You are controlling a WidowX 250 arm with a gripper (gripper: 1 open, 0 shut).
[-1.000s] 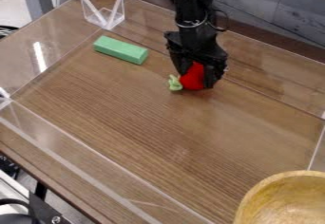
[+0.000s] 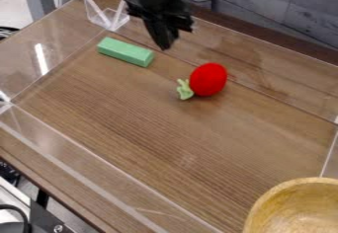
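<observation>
My gripper [image 2: 168, 37] hangs at the top centre, dark and shut, with nothing visible between its fingers. It is above and behind a red object [image 2: 209, 78] with a pale green leafy end [image 2: 187, 89], which lies on the wooden surface right of centre. A mint-green bar [image 2: 126, 50] lies to the left, a little below the gripper.
A clear plastic object [image 2: 109, 13] sits at the upper left. A yellow bowl [image 2: 301, 207] is at the bottom right corner. The front and middle of the wooden surface [image 2: 132, 148] are clear. A raised edge runs along the back right.
The fingers of my gripper closed at the red object but didn't get hold of it. My gripper has moved up and back, away from the red object, which now shows uncovered in about the same place.
</observation>
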